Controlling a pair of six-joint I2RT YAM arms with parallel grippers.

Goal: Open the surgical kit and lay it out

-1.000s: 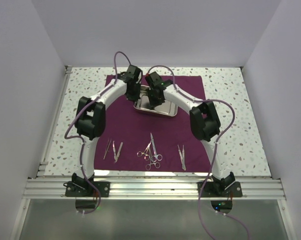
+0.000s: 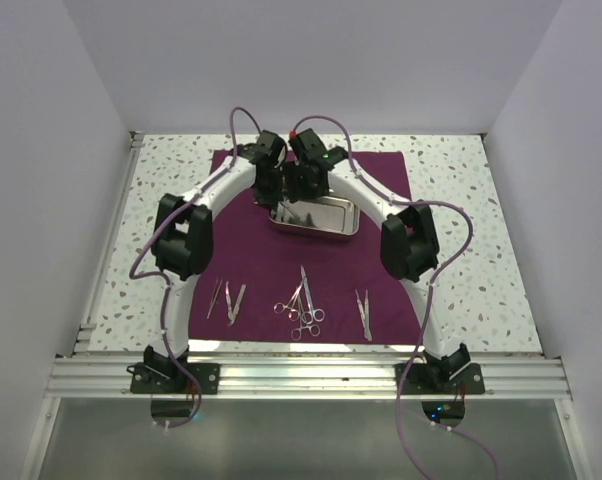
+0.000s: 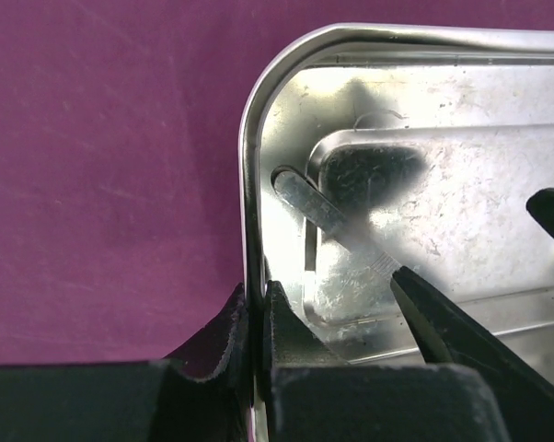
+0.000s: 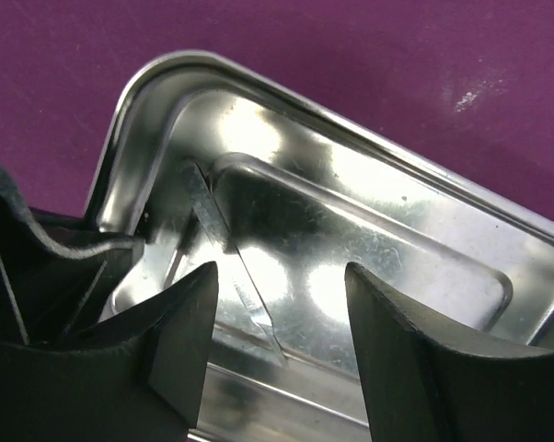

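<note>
A metal tray (image 2: 316, 231) lies on the purple cloth (image 2: 271, 262), partly under both arms. My left gripper is shut on the tray's left rim. A thin scalpel (image 4: 224, 235) rests inside the tray near that end, lying at a slant. Above the scalpel, my right gripper stands open, one finger on each side of the view with nothing between them. In the left wrist view a dark fingertip (image 3: 410, 285) overlaps one end of the scalpel (image 3: 318, 204).
Several scissor-like clamps (image 2: 303, 310) lie at the cloth's front middle. Slim instruments (image 2: 229, 300) are at front left, and a pair (image 2: 365, 315) at front right. The cloth between tray and instruments is clear.
The tray shifted slightly right with my left gripper. My right gripper moved toward the far side over the tray and a little left.
</note>
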